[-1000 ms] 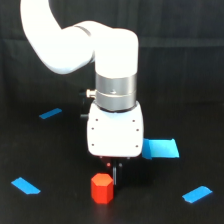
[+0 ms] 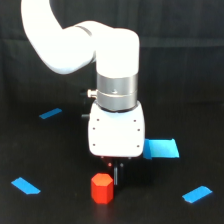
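Note:
The white arm reaches down from the upper left to its gripper [image 2: 110,166], whose white housing sits in the centre of the view. The dark fingers hang below the housing, just behind and above a red hexagonal block [image 2: 102,188] standing on the black surface. I cannot tell whether the fingers are open or shut, or whether they touch the block.
Blue tape pieces mark the black surface: one at the back left [image 2: 50,113], one at the front left [image 2: 25,185], one at the front right [image 2: 197,194], and a larger blue patch [image 2: 163,148] right of the gripper. The surface around the block is otherwise clear.
The gripper has shifted very slightly; the red block looks in about the same place.

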